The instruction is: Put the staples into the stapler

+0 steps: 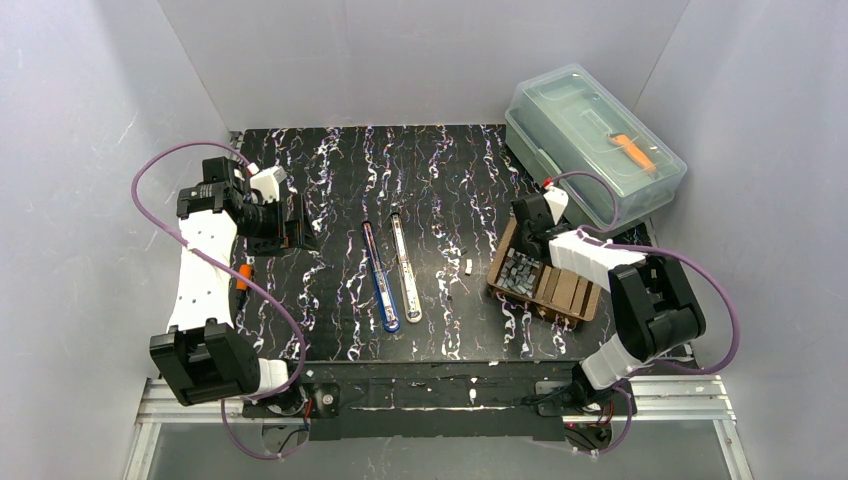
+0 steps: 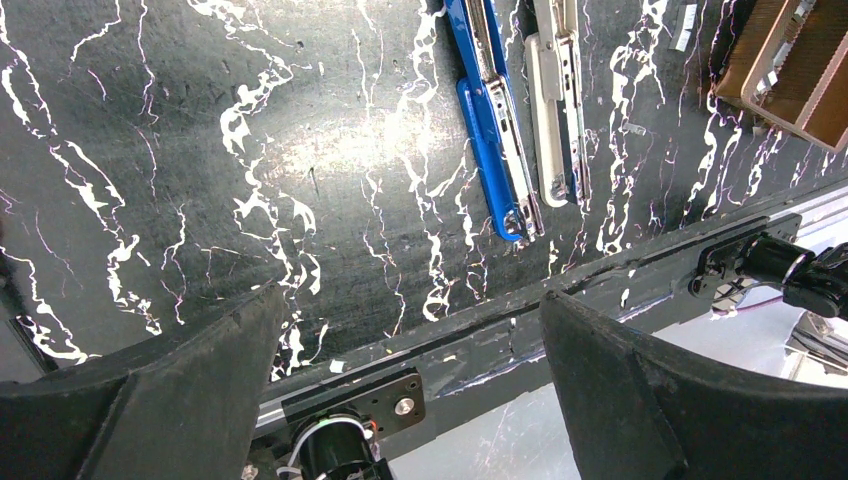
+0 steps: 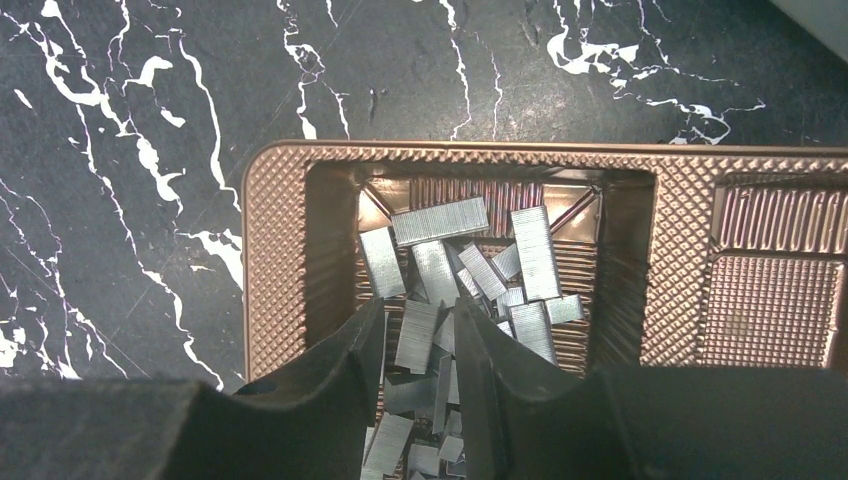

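A blue stapler (image 1: 380, 282) and a white stapler (image 1: 406, 268) lie side by side on the table, opened out flat, both also in the left wrist view. Loose grey staple strips (image 3: 435, 220) fill one compartment of the brown tray (image 3: 275, 260). Over that compartment is my right gripper, its fingers parted with strips visible in the gap; whether they touch any cannot be told. My left gripper stands wide open above the table's left side, empty, away from the staplers.
A lidded translucent green box (image 1: 595, 140) occupies the back right, behind the tray. One small pale piece (image 1: 468, 267) lies between staplers and tray. An orange-handled tool (image 1: 244, 275) sits near the left arm. The back middle of the table is clear.
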